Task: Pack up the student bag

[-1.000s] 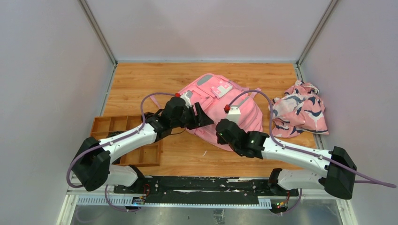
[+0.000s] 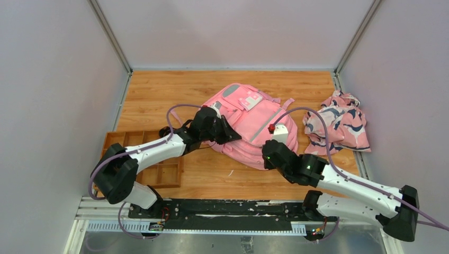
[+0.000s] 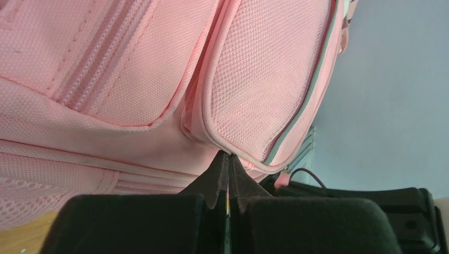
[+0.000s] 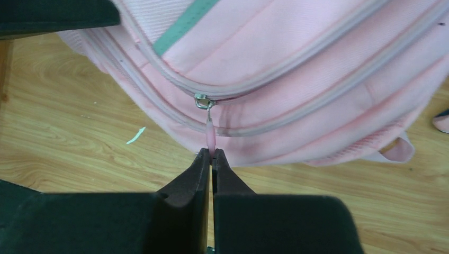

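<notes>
A pink backpack (image 2: 238, 114) lies on the wooden table, its zipped side seen in the right wrist view. My left gripper (image 2: 236, 138) is shut at the bag's front left; in the left wrist view its fingertips (image 3: 218, 161) touch or nearly touch the piped edge of a mesh-faced pocket (image 3: 259, 74), with nothing visible between them. Over the bag's near edge, my right gripper is shut on the thin pink zipper pull (image 4: 210, 132). This pull hangs taut from a metal slider (image 4: 201, 101) on the zip seam.
At the left stands a wooden compartment tray (image 2: 170, 174), partly covered by the left arm. A crumpled pink patterned cloth bag (image 2: 341, 124) rests at the right. A small white scrap (image 2: 231, 172) lies on bare table in front of the backpack.
My right gripper has moved to the right along the bag's near edge. The left gripper's fingers, apart before, have come together at about the same spot.
</notes>
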